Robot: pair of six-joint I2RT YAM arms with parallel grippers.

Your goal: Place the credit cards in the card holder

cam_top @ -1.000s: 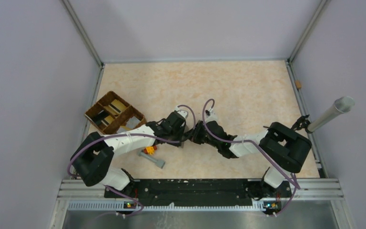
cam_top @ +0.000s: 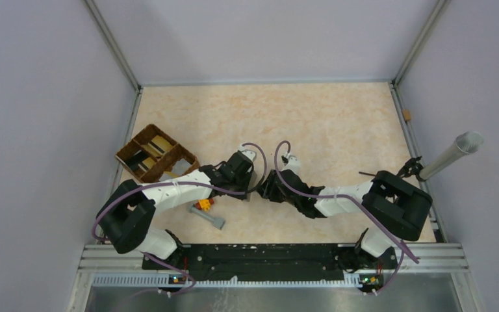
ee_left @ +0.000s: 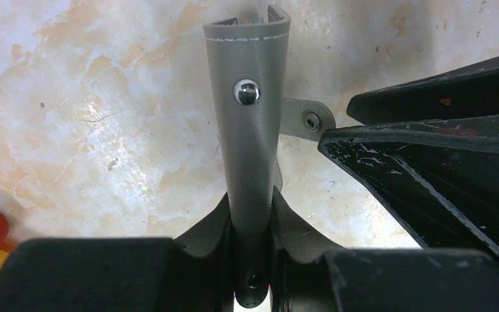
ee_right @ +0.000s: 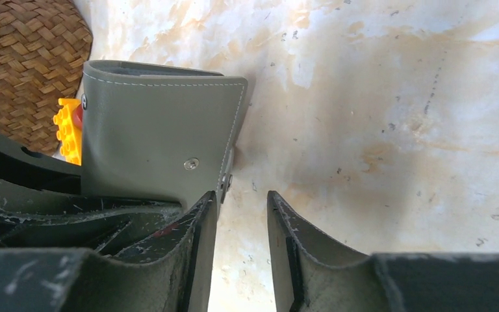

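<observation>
A grey leather card holder is upright in my left gripper, which is shut on its lower end; in the right wrist view its stitched side (ee_right: 149, 130) and snap show. A grey strap with a rivet sticks out sideways in the left wrist view. My right gripper stands open beside the holder, its fingers close to it. The woven divided box (cam_top: 156, 153) at left holds cards in gold, black and silver.
A yellow-red toy (cam_top: 204, 203) and a grey tool (cam_top: 208, 218) lie in front of the left arm. The back and right of the table are mostly clear; a thin dark object lies at the right.
My right gripper has drawn back slightly toward the front right, away from the holder. The left arm and holder look unchanged.
</observation>
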